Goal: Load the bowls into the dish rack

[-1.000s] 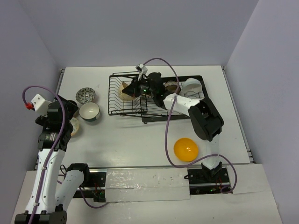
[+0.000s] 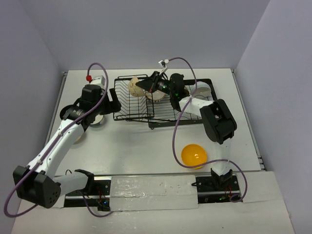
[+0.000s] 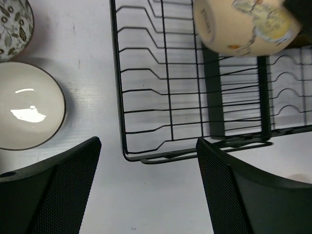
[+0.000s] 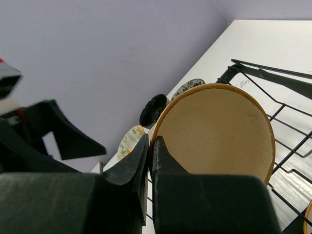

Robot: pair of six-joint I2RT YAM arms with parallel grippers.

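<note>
A cream bowl [image 2: 136, 87] is held on its side over the left section of the black dish rack [image 2: 132, 119]. My right gripper is shut on its rim, and the bowl's plain inside [image 4: 219, 131] faces the right wrist camera. The patterned outside of this cream bowl [image 3: 248, 29] shows in the left wrist view. At the rack's left side, my left gripper stands open and empty. Left of the rack lie a white bowl with a dark rim [image 3: 29, 105] and a grey-patterned bowl [image 3: 14, 27]. An orange bowl [image 2: 194, 155] sits at front right.
In the rack's right part stand a white bowl [image 2: 200, 89] and, by my right gripper, another light bowl [image 2: 156, 95]. A black bowl [image 4: 152, 111] and a floral bowl [image 4: 130, 140] lie at the far left. The table's front middle is clear.
My left arm has swung from the table's left side rightward to the rack, passing over the bowls there. My right gripper has shifted slightly right and back with the cream bowl.
</note>
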